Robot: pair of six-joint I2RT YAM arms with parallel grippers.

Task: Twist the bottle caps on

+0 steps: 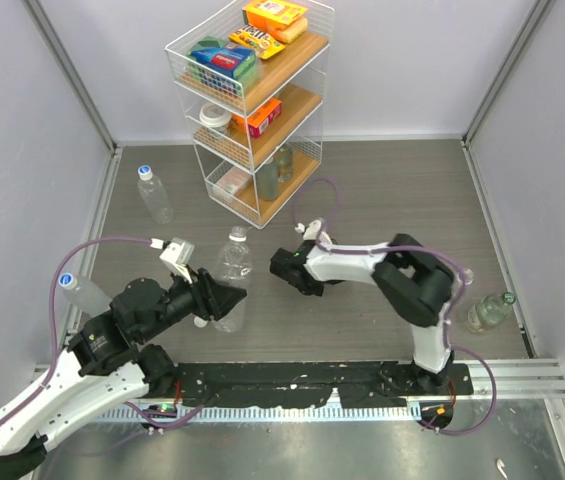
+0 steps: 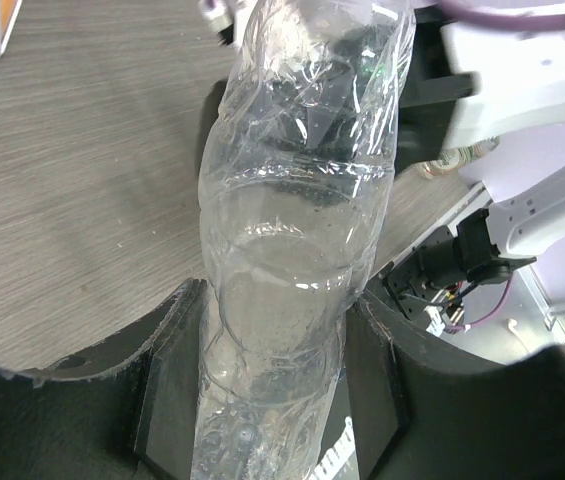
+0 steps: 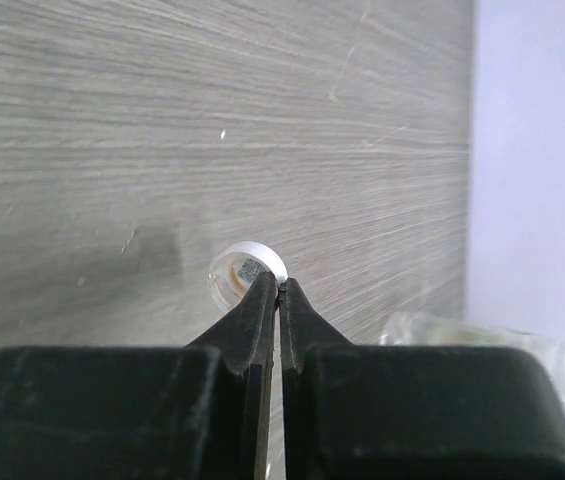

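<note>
My left gripper is shut on a clear, crinkled plastic bottle (image 2: 297,200), which stands upright in front of it; its top, seen in the top view (image 1: 237,234), is near the middle of the work area. My right gripper is shut on a small white cap (image 3: 247,250) at its fingertips, raised over the floor and just right of the held bottle in the top view.
Two capped bottles (image 1: 154,197) (image 1: 87,296) stand at the left. A green bottle (image 1: 488,313) stands at the right. A wire shelf (image 1: 283,67) with snacks and jars is at the back. The middle right floor is fairly clear.
</note>
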